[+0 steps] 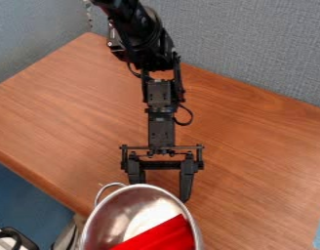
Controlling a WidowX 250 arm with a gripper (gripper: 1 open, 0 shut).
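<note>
My black gripper [162,182] hangs low over the wooden table, its two fingers spread apart and pointing toward the viewer. Just in front of it, at the bottom of the view, is a steel pot [116,216] with a side handle. A red object [157,236] lies inside the pot, partly cut off by the frame's edge. The pot's rim sits at or in front of the fingertips; whether they touch it, I cannot tell.
The wooden table [254,156] is clear to both sides of the arm. Grey partition walls stand behind it. At the lower left, beyond the table edge, are a blue floor and some dark cables.
</note>
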